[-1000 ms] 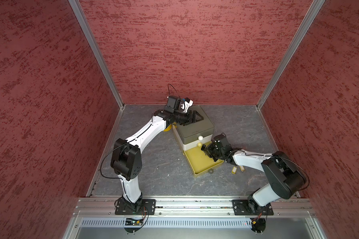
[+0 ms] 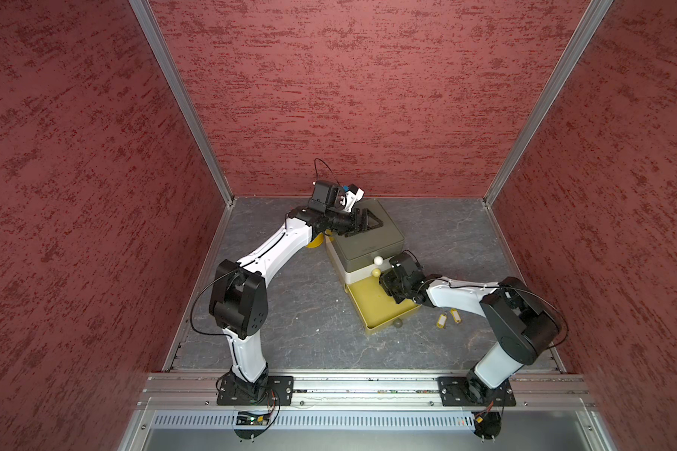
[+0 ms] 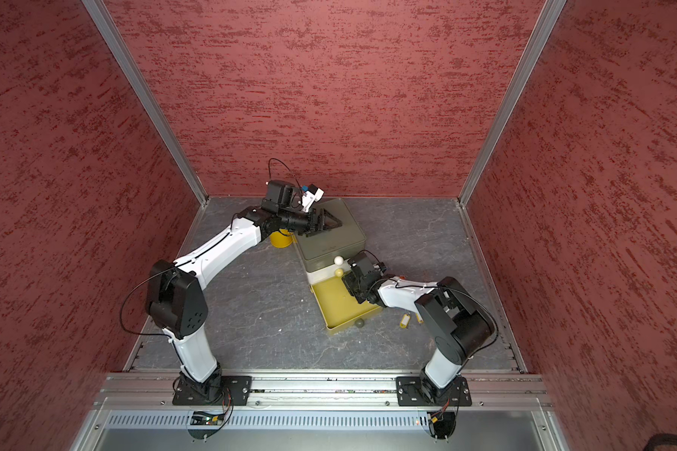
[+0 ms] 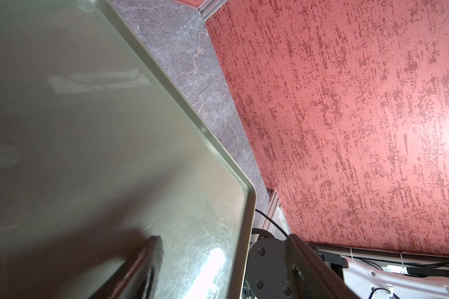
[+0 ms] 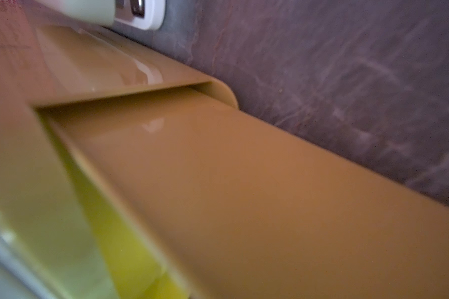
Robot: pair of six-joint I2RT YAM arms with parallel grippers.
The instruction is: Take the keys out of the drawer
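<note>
The drawer unit [image 2: 368, 248] has a dark olive top, and its yellow drawer [image 2: 368, 308] is pulled out toward the front, with a yellow knob [image 2: 376, 273] at its inner end. My left gripper hangs over the top, its blurred fingers apart with nothing seen between them. My right gripper [image 2: 391, 285] is down at the drawer's right inner part. Its fingers are not visible in the blurred right wrist view, which shows the drawer's edge close up, so whether it is open or shut is unclear. I see no keys; the gripper may hide part of the drawer.
A yellow container [image 3: 281, 239] stands left of the unit, partly behind my left arm. Several small yellow items, one a cylinder [image 2: 441, 320], lie right of the drawer. A grey round object [image 2: 398, 323] is at its front. The left of the table is otherwise clear.
My right arm and wrist have shifted slightly left and up over the drawer, and the elbow has moved left. The left arm is nearly still.
</note>
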